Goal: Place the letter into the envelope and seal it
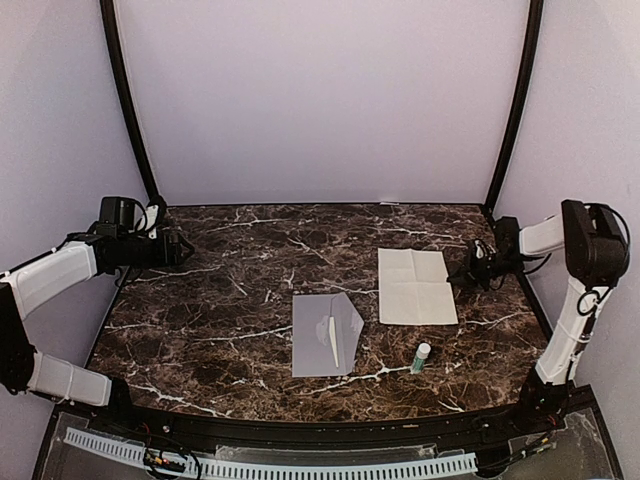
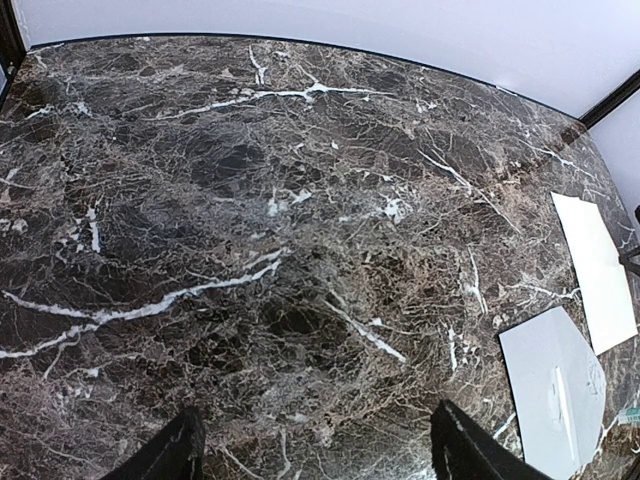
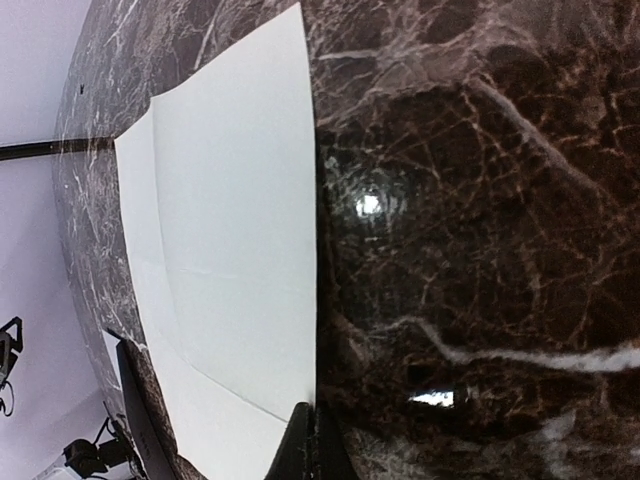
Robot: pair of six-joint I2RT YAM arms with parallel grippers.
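The letter [image 1: 415, 287] is a creased white sheet lying right of centre in the top view. Left of it is the grey envelope [image 1: 308, 335], its pointed flap spread to the right and a pale strip along its opening. At the letter's right edge is my right gripper [image 1: 455, 277]. The right wrist view shows this right gripper shut, tips against the paper's long edge; whether that edge is pinched between them cannot be made out. My left gripper stands open and empty over the table's left side, far from the envelope [image 2: 535, 380].
A small glue stick [image 1: 420, 358] with a white cap stands right of the envelope, below the letter. Bare dark marble table [image 1: 220, 300] stretches across the left and middle. A wall [image 1: 320, 110] closes off the back.
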